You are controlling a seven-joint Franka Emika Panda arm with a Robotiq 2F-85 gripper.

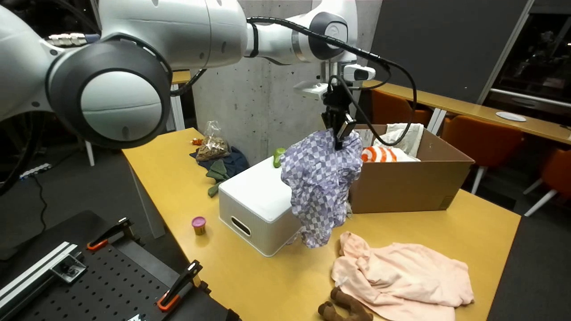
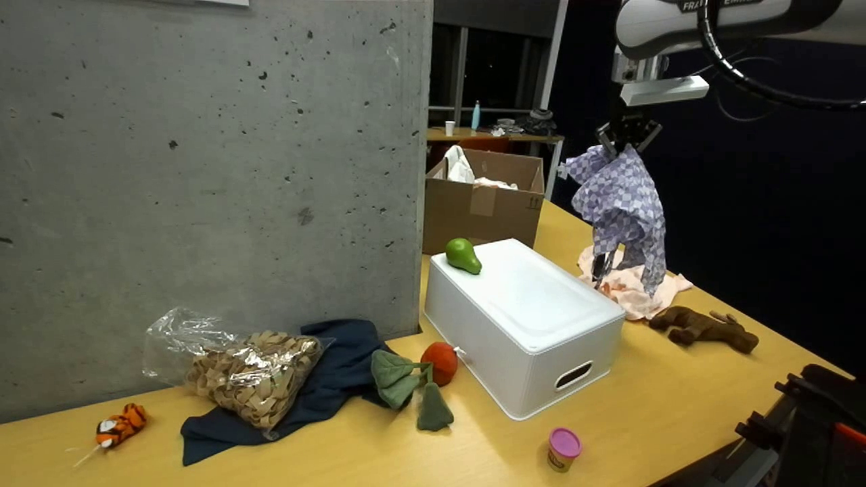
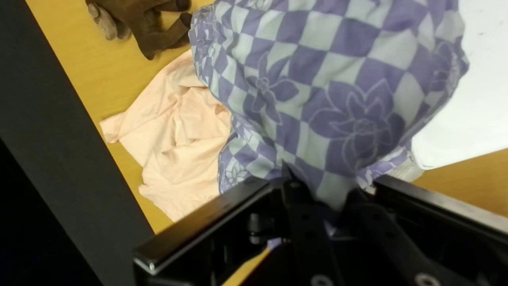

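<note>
A purple-and-white checked cloth with flower prints hangs bunched from my gripper, which is shut on its upper part. In the second exterior view the cloth dangles above the table, between the white box and the pink cloth. From the wrist, the checked cloth fills the upper middle and runs down between the fingers. The white box stands with its lid on, partly behind the hanging cloth. A peach-pink cloth lies crumpled on the table, to the right of the box.
An open cardboard box at the back right holds white and orange-striped cloth. A green pear rests on the white lid. A brown plush toy, a purple-lidded tub and a bag of brown strips lie around. The table's front middle is bare.
</note>
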